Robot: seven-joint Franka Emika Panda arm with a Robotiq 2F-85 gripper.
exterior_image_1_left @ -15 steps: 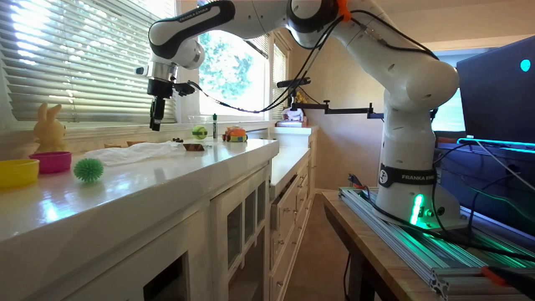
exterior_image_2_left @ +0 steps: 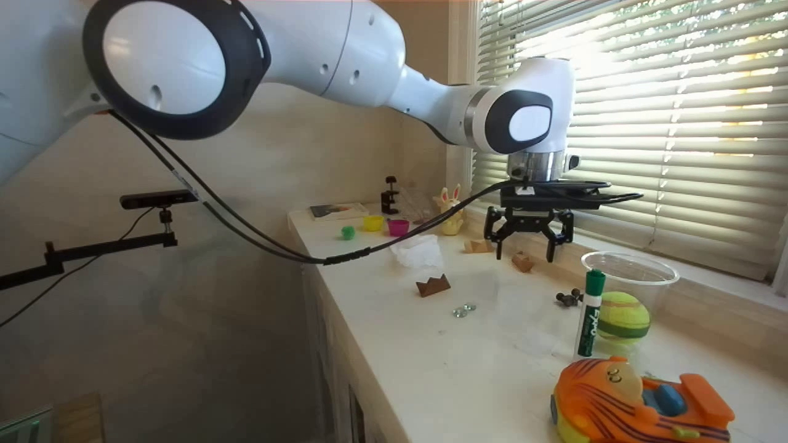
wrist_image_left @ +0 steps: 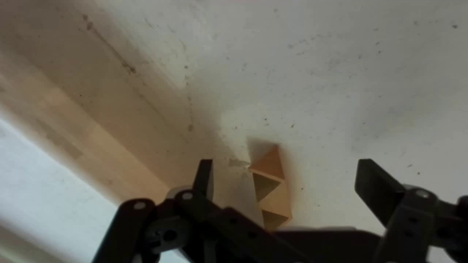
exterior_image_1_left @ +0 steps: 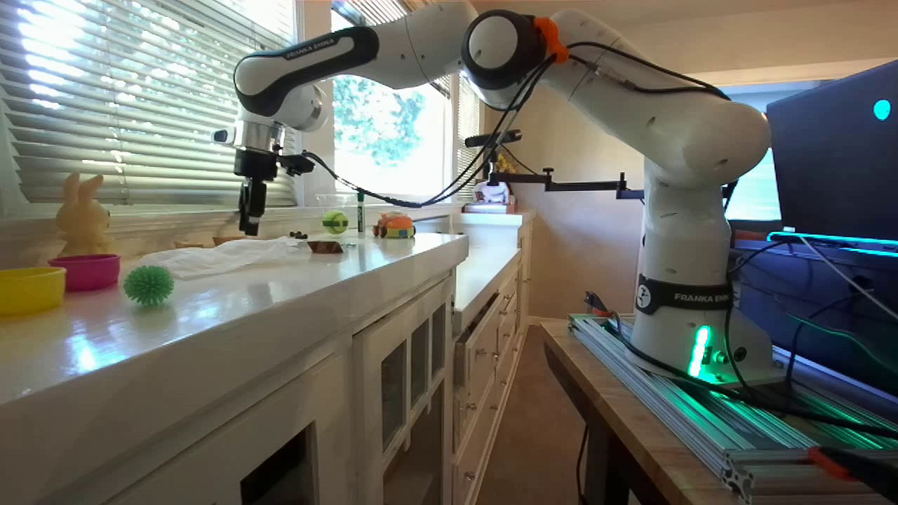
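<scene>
Between the spread fingers of my open gripper, but below them, a small brown zigzag-edged piece (wrist_image_left: 276, 199) lies on the white counter in the wrist view. It sits closer to the left finger (wrist_image_left: 204, 179), and its lower end is partly hidden by the gripper body. In exterior view 2 the gripper (exterior_image_2_left: 524, 255) hangs above the counter near the window side, with a brown piece (exterior_image_2_left: 522, 261) just behind its fingertips. A similar brown piece (exterior_image_2_left: 433, 285) stands nearer the counter's front edge, and another brown piece (exterior_image_2_left: 478, 247) lies farther back.
Crumpled white plastic (exterior_image_2_left: 418, 252) and clear glass beads (exterior_image_2_left: 463, 310) lie on the counter. A clear cup (exterior_image_2_left: 630, 267), tennis ball (exterior_image_2_left: 622, 317), green marker (exterior_image_2_left: 589, 314) and orange toy car (exterior_image_2_left: 639, 402) occupy the near right. The window sill (wrist_image_left: 79, 114) borders the wrist view's left.
My gripper has moved down toward the counter and a little to the left in exterior view 1. The counter objects look unmoved.
</scene>
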